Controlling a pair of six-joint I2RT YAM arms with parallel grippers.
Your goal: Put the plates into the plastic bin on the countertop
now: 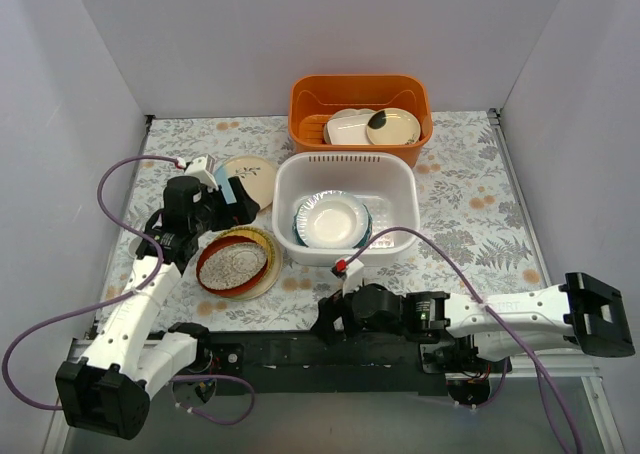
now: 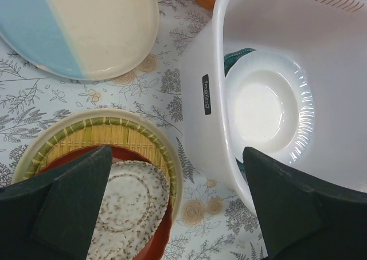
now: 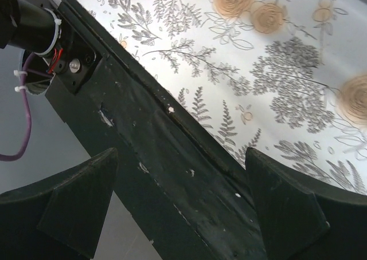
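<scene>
My open left gripper (image 1: 235, 199) hangs over the plates left of the white bin (image 1: 390, 194). Below it lie a red plate (image 2: 160, 243) with a speckled plate (image 2: 123, 208) on it, upon a yellow woven-pattern plate (image 2: 92, 134). A cream and light-blue plate (image 2: 97, 25) lies behind them. White fluted plates (image 1: 330, 219) over teal ones sit inside the white bin. My right gripper (image 1: 332, 322) is open, low at the front counter edge, with nothing between its fingers.
An orange bin (image 1: 310, 104) at the back holds several white and cream dishes. The patterned counter (image 1: 470, 214) is clear right of the white bin. Its dark front edge (image 1: 290, 354) runs below both arms.
</scene>
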